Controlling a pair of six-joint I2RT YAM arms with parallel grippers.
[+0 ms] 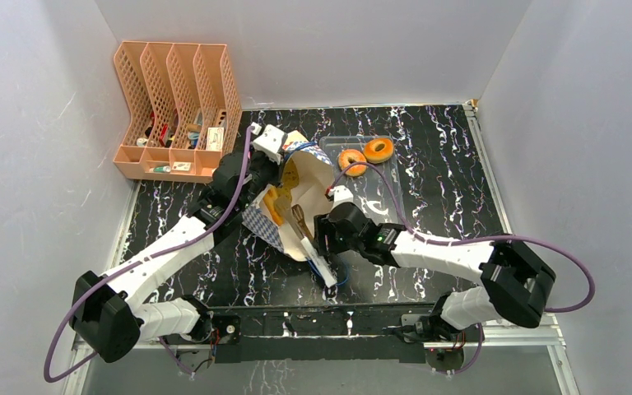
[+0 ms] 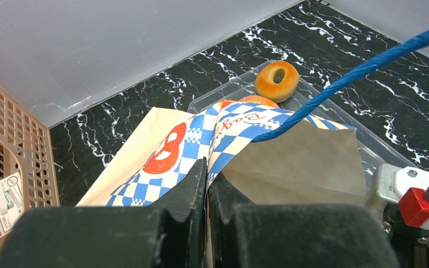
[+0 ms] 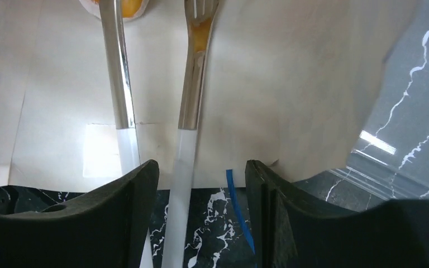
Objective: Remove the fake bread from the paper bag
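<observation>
My left gripper is shut on the rim of the checked paper bag (image 2: 173,153), whose thin edge rises between its fingers. The bag's mouth faces front right in the top view. Orange-yellow fake bread (image 1: 274,207) shows inside, partly covered. Tongs (image 1: 309,241) reach into the bag, with their white handles sticking out over the front rim. My right gripper stands part open at the handles. One handle (image 3: 182,173) runs between its fingers, apart from the right one; the other passes behind the left finger (image 3: 139,190).
Two bagels (image 1: 378,149) sit in a clear tray (image 1: 395,177) behind the right arm. An orange rack (image 1: 234,107) stands at back left. A blue bag cord (image 2: 341,84) crosses the left wrist view. The table's right side is clear.
</observation>
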